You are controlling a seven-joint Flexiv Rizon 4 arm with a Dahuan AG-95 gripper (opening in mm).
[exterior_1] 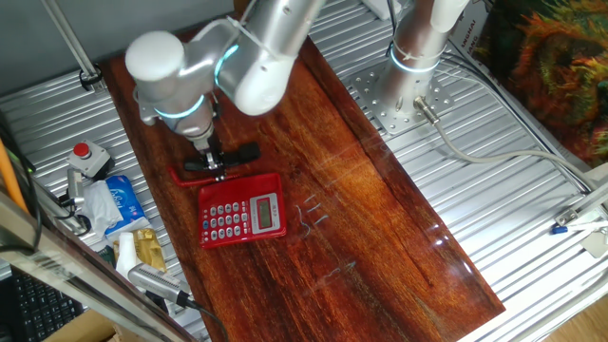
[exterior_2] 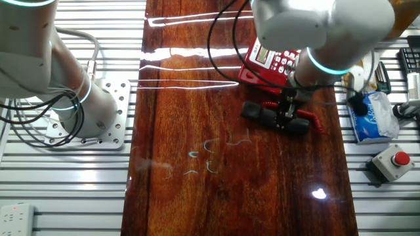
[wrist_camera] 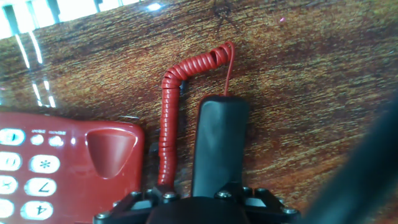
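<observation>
A red desk phone (exterior_1: 242, 210) with grey buttons and a small display lies on the wooden table. Beside it lies its black handset (exterior_1: 249, 152), whose far end and coiled red cord (wrist_camera: 168, 118) show in the wrist view. My gripper (exterior_1: 220, 174) is down at the middle of the handset, pointing at the table. From the second exterior view the gripper (exterior_2: 284, 115) crosses the handset (exterior_2: 252, 111). At the bottom of the wrist view its fingers lie around the handset's near part; whether they press on it is hidden.
Left of the table are a red stop button (exterior_1: 82, 150), a blue-and-white tissue pack (exterior_1: 123, 204) and a white handheld tool (exterior_1: 142, 275). My own arm's base (exterior_1: 404, 100) stands to the right. Much of the wooden table (exterior_1: 380, 256) is bare.
</observation>
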